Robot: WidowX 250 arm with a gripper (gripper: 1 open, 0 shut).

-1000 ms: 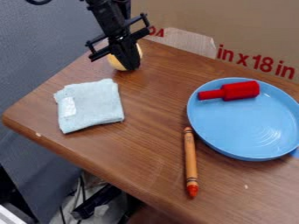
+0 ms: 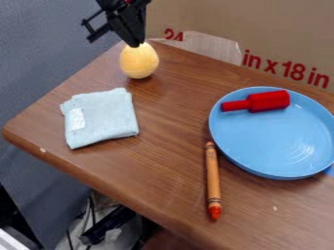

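Observation:
The black gripper (image 2: 131,35) is raised at the top left, just above a pale yellow ball (image 2: 139,62) on the wooden table; whether its fingers hold anything is hard to tell. A folded light-blue cloth (image 2: 98,118) lies at the left of the table. On the right, a blue plate (image 2: 275,146) holds a red cylindrical object (image 2: 257,102) near its back rim. An orange crayon (image 2: 213,181) lies on the table left of the plate.
A cardboard box (image 2: 261,39) stands behind the table. The table's left edge drops to a grey surface. The middle of the table is clear.
The gripper has moved up and to the left, off the yellow ball, which now shows more fully. The other objects look unmoved.

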